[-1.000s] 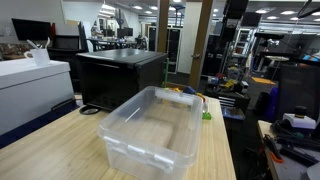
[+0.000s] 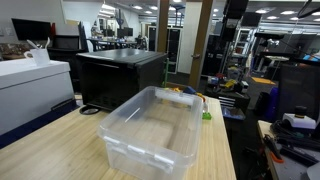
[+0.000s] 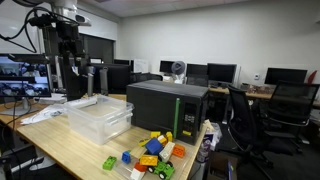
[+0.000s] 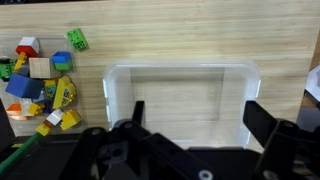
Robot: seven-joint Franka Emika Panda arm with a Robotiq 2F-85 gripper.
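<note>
An empty clear plastic box point(image 2: 150, 156) stands on the wooden table; its rim point(image 4: 182, 66) lies beneath my gripper in the wrist view. The fingers point(image 4: 138, 112) are spread wide apart, with nothing between them. In exterior view 2 the gripper point(image 3: 78, 66) hangs above the same box point(image 3: 100, 121), clear of it. A cluster of toy blocks lies beside the box, among them a blue block point(image 4: 27, 84), a yellow block point(image 4: 65, 92) and, set a little apart, a green block point(image 4: 77, 39).
A black microwave-like box point(image 3: 167, 106) stands behind the toys, a white case point(image 2: 32, 93) at the left in exterior view 1. A green strip runs up the black box's front by the blocks. Bare table point(image 4: 200, 25) shows along the box's upper side in the wrist view.
</note>
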